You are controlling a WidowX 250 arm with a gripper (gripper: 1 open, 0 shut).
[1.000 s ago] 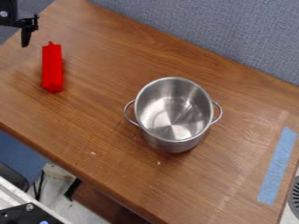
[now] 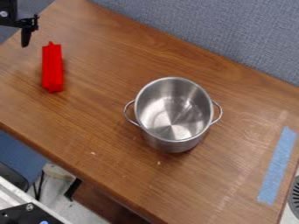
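Note:
My gripper (image 2: 26, 37) is at the top left edge of the view, mostly out of frame, its black fingers pointing down; it stands open, apart from the red object. A long red object (image 2: 52, 68) lies on the wooden table (image 2: 117, 48) just below and right of the gripper. A steel pot (image 2: 173, 114) with two wire handles stands upright right of centre.
A strip of blue tape (image 2: 275, 166) is stuck along the right side of the table. A padded grey wall (image 2: 222, 31) runs behind it. Cables and metal fittings show below the table's left edge. The rest of the table is clear.

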